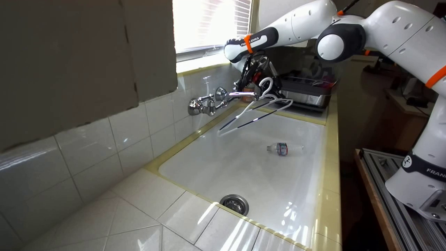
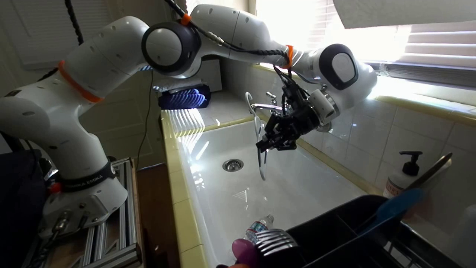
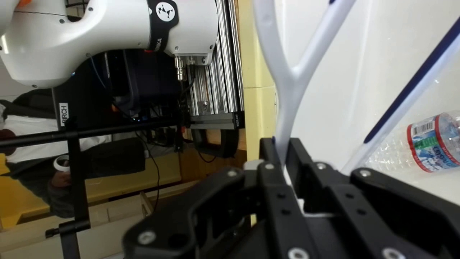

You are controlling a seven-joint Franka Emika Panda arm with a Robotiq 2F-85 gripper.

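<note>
A white hanger with dark strips (image 3: 293,80) is pinched between the black fingers of my gripper, which is shut on it just where its hook and arms branch. In exterior view 2 the gripper (image 2: 262,145) holds the hanger (image 2: 262,169) tilted above the sink, clear of its floor. Exterior view 1 shows the hanger (image 1: 266,80) with its hook upward, near the faucet; there the fingertips are hard to make out. On the white sink floor (image 1: 251,167) lies a clear plastic bottle (image 1: 282,149) with a label, apart from the hanger.
A chrome faucet (image 1: 238,94) juts from the tiled wall close to the hanger. Beyond the sink's far end stands a dark dish rack (image 1: 305,85); a soap bottle (image 2: 397,181) is beside it. The drain (image 1: 234,204) and the near sink floor are unobstructed.
</note>
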